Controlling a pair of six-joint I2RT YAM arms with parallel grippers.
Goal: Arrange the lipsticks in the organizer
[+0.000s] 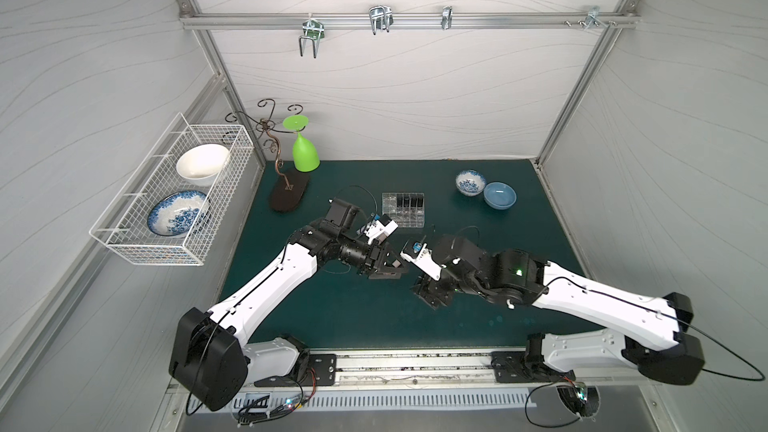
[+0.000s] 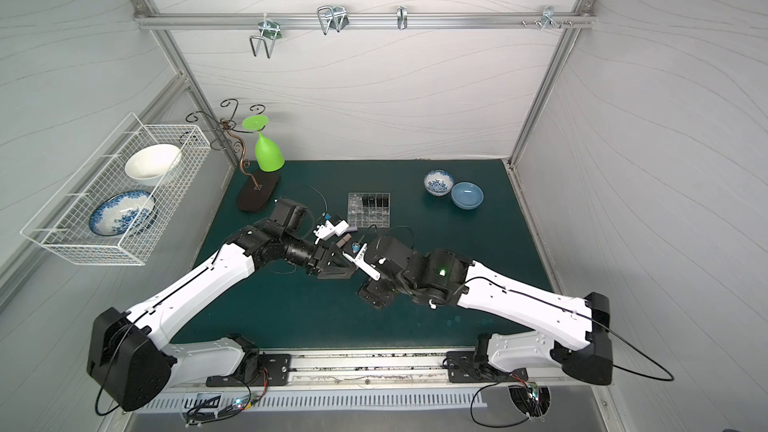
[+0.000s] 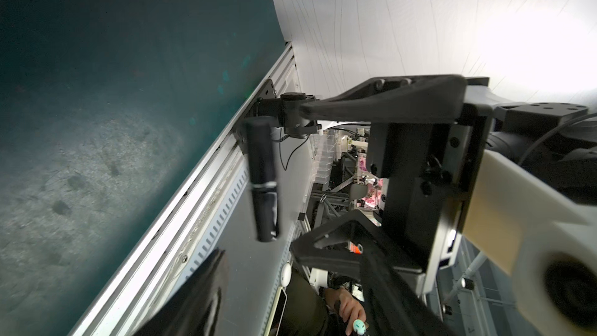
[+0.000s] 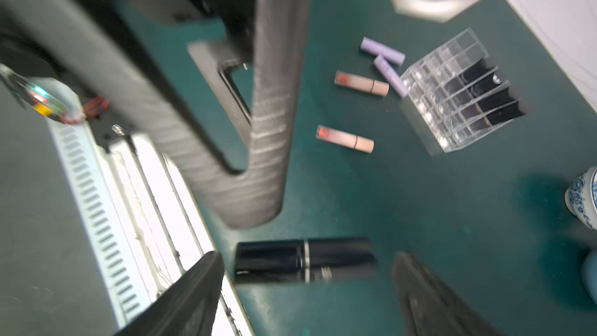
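Note:
A black lipstick (image 4: pixel 339 258) with a pale band seems to be in mid-air between my two grippers, blurred. In the right wrist view it stretches crosswise between the spread fingertips of my right gripper, with gaps showing at both ends. My left gripper also has its fingers apart; the lipstick shows beyond them, and no finger plainly clamps it. The clear organizer (image 4: pixel 444 90) holds several black lipsticks (image 4: pixel 482 90) along one side. On the table lie two pink lipsticks, one (image 4: pixel 345 138) nearer and one (image 4: pixel 362 82) farther, plus two lavender ones (image 4: pixel 382 51).
Two small bowls (image 1: pixel 499 196) stand at the back right. A metal stand (image 1: pixel 288 190) with a green goblet (image 1: pixel 305 152) is at the back left, beside a wire basket (image 1: pixel 200 260) on the wall. The front right of the table is bare.

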